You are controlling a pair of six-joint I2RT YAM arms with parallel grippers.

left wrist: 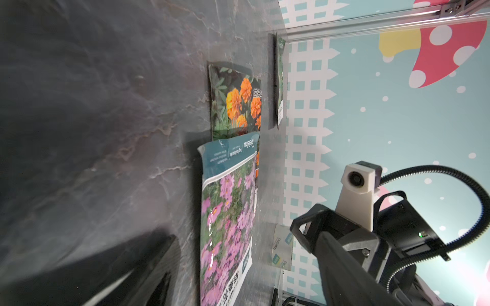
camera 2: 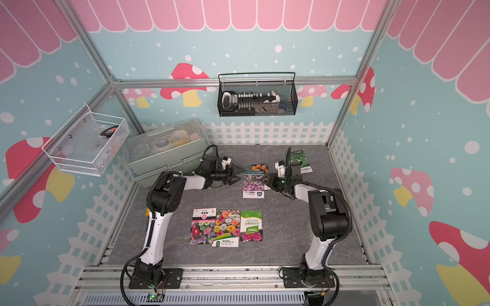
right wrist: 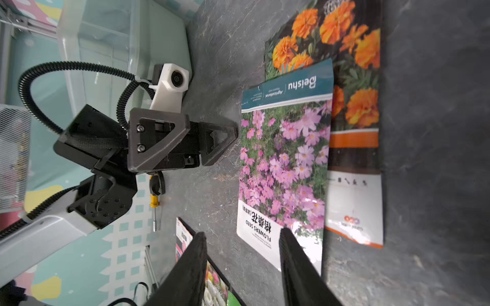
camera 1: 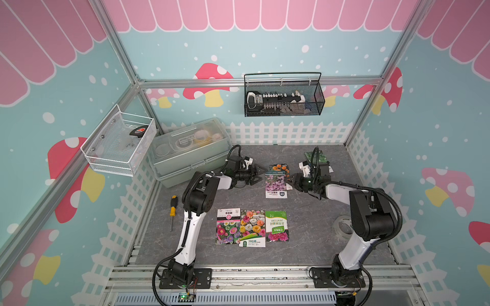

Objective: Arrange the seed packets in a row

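Observation:
At mid table, a pink-flower seed packet (right wrist: 285, 163) lies partly over an orange marigold packet (right wrist: 362, 109). Left of this pair, my left gripper (camera 1: 262, 174) stands open, nothing between its fingers. My right gripper (camera 1: 290, 182) is at the pair's right side, its fingers (right wrist: 301, 270) apart; in its own view they hang over the pink packet's lower end, with no grip showing. Nearer the front, three packets lie side by side: a mixed-flower one (camera 1: 228, 232), a rose-coloured bloom one (camera 1: 252, 221) and a green-and-white one (camera 1: 276, 224). A dark green packet (camera 2: 300, 159) lies at the back right.
A lidded clear bin (camera 1: 191, 148) fills the back left corner. A screwdriver (camera 1: 173, 204) lies at the left and a tape roll (camera 1: 343, 226) at the right, near the right arm. Bare table (camera 1: 311, 229) shows right of the front packets.

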